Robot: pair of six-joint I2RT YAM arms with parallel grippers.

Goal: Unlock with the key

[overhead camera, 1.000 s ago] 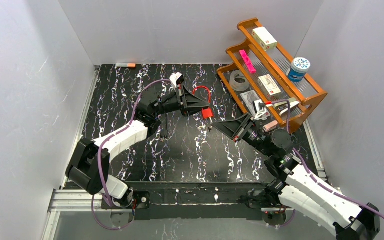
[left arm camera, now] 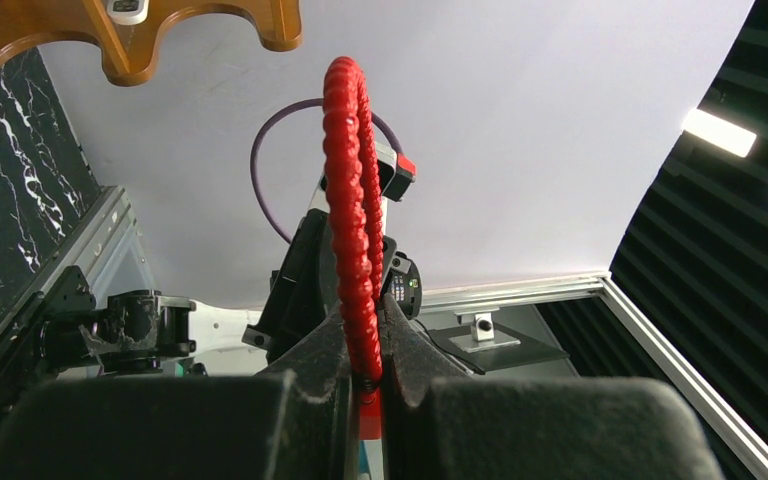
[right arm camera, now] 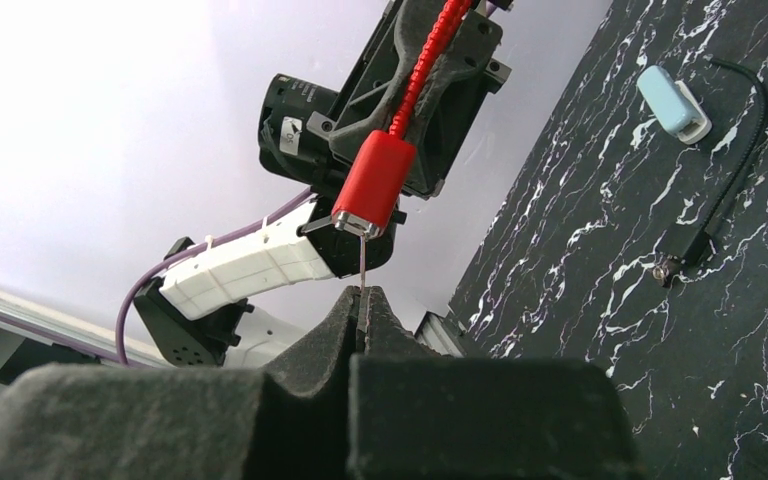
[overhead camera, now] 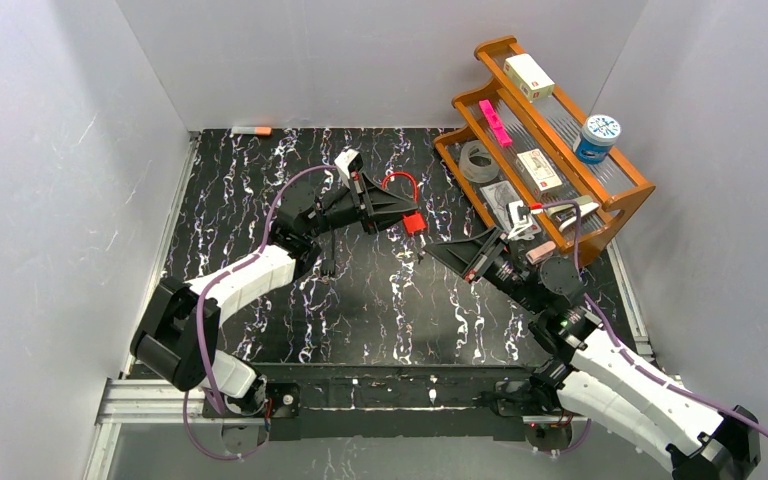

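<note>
A red lock [overhead camera: 414, 223] with a long twisted red shackle [left arm camera: 352, 190] is held over the table by my left gripper [overhead camera: 417, 208], shut on it near where shackle and body join. In the right wrist view the lock body [right arm camera: 375, 183] tilts, its metal underside facing my right gripper. A thin metal key [right arm camera: 363, 262], seen edge-on, runs from my right gripper's shut fingertips up to the lock's underside. Its upper end meets the keyhole area; how deep it sits cannot be told. From above, the right gripper's tips lie just below and right of the lock.
On the right, a wooden shelf [overhead camera: 550, 130] holds boxes, a blue jar [overhead camera: 597, 138] and tape [overhead camera: 478, 161], close behind the right gripper. A black cable [right arm camera: 745, 150] and a light-blue object [right arm camera: 673, 103] lie on the marble table. The table's front middle is clear.
My left gripper and the lock have shifted very slightly left in the top view. The right arm looks unmoved, its gripper still close below the lock.
</note>
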